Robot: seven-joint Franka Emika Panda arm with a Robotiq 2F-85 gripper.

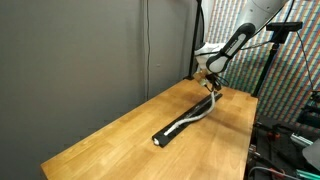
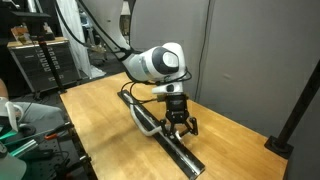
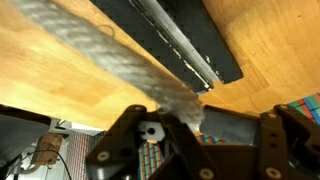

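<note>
A pale rope [image 1: 190, 119] lies along a long black strip [image 1: 164, 136], its far end rising off the strip to my gripper [image 1: 212, 87]. In the wrist view the rope [image 3: 110, 53] runs thick and blurred from the upper left to my fingertips, where its end sits. My gripper is shut on that end. A light groove runs down the middle of the black strip [image 3: 232, 68], which passes below and beside the gripper. From the other side, the rope [image 2: 146, 124] curves off the strip toward the gripper [image 2: 179, 129], which is above the strip's near part.
The wooden table [image 1: 110, 133] is broad and mostly bare around the strip. A grey wall [image 1: 75, 75] stands behind it. Cables [image 2: 68, 161] hang by the table's edge.
</note>
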